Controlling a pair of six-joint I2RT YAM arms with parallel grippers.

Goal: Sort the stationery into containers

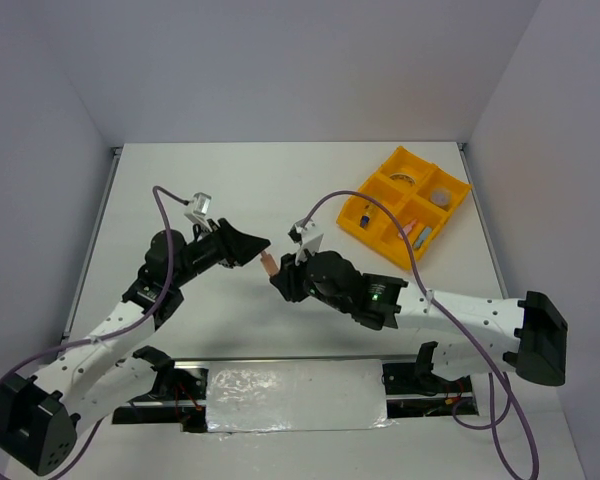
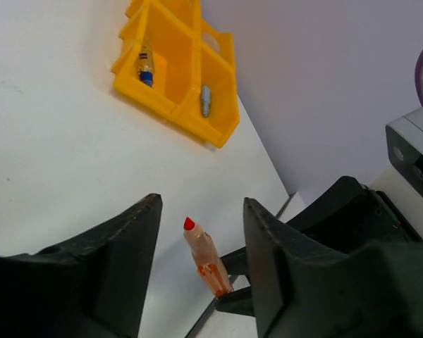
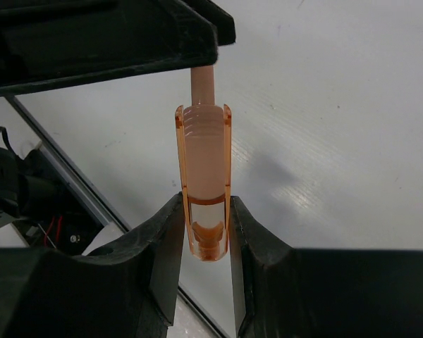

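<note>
A translucent pinkish-orange marker, red-tipped in the left wrist view, is clamped in my right gripper, held above the white table. My left gripper has its fingertips around the marker's upper end, apart in its own wrist view; in the right wrist view its fingers cover the top of the marker, so contact is unclear. An orange compartment tray [image 1: 365,226] at the right holds a blue-capped item [image 2: 146,67], a pink item [image 1: 408,228], a blue-grey item [image 1: 421,238] and a round item [image 1: 440,197].
The white table [image 1: 200,175] is bare on the left and at the back. Walls surround it, and a dark recess with cables lies along its front edge.
</note>
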